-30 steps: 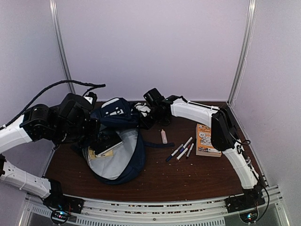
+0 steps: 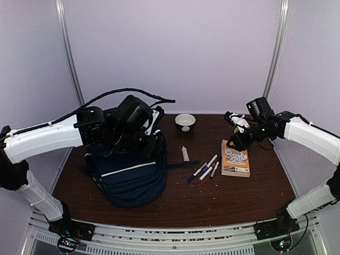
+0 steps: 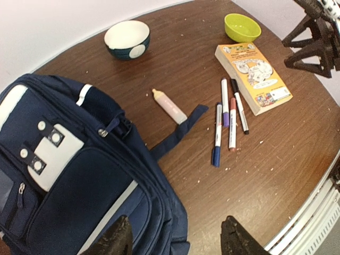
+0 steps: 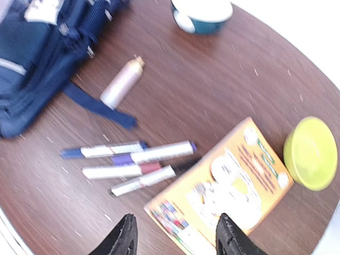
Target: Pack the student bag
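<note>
The navy backpack [image 3: 79, 202] lies on the left of the table with its flap down. An orange book [image 2: 235, 158] lies at the right, several markers [image 3: 232, 130] beside it and a pink bottle [image 3: 169, 106] nearer the bag. My left gripper is open above the table by the bag, nothing between its fingers. My right gripper hangs over the book's far end, fingers apart, holding nothing.
A white-and-teal bowl [image 2: 185, 120] stands at the back middle; a green bowl [image 4: 311, 154] stands behind the book. The front middle of the table is clear.
My right arm has drawn back rightward from the backpack to over the book. My left arm has moved up and right. The bag's open compartment is now covered.
</note>
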